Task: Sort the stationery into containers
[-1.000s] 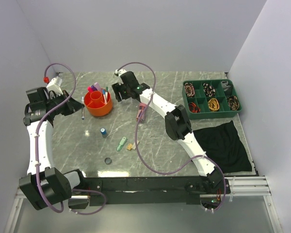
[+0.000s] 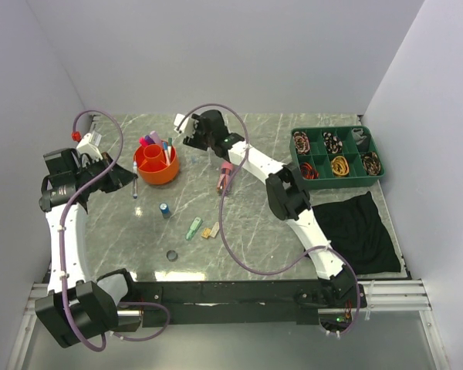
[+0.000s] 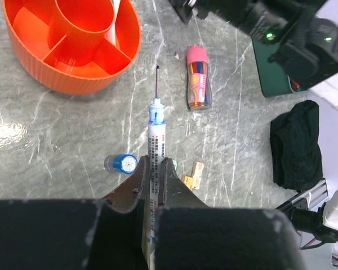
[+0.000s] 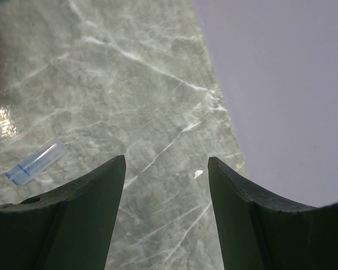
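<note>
A slim white pen with a blue collar and bare dark tip (image 3: 156, 132) stands lengthwise between the fingers of my left gripper, which is shut on it. In the top view the left gripper (image 2: 133, 177) holds the pen (image 2: 135, 179) just left of the orange round organiser (image 2: 160, 176). Several pens and markers stand in that organiser. My right gripper is open and empty, its fingers above bare table. To their left lies a clear bluish cap (image 4: 36, 162). From above, the right gripper (image 2: 191, 143) hovers right of the organiser.
A pink-lidded pencil jar (image 3: 199, 79) lies on the marble table. Nearby are a blue-capped glue bottle (image 2: 164, 209), a green cutter (image 2: 194, 228), small erasers (image 2: 210, 231) and a tape roll (image 2: 172, 255). The green sectioned tray (image 2: 336, 182) and black cloth (image 2: 355, 235) occupy the right.
The right gripper has turned and shifted slightly near the back of the table, staying open. My left gripper, with the pen, has drifted a little to the right. The table items stay put.
</note>
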